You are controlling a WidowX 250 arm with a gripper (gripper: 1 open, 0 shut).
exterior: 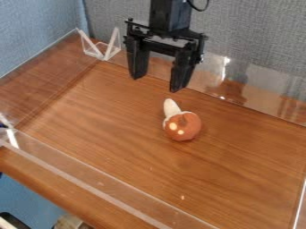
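My black gripper (158, 70) hangs in the upper middle of the view with its two fingers wide apart and nothing between them. Below and slightly right of it, a small orange-red mushroom toy (183, 126) with pale spots and a white stem lies on its side on the wooden table (120, 152), its stem pointing toward the back. The gripper is above it and apart from it.
A clear plastic bracket (100, 48) stands at the back left corner. Clear edging (257, 107) runs along the back and front of the table. Grey and blue padded walls close off the back and left. Most of the tabletop is bare.
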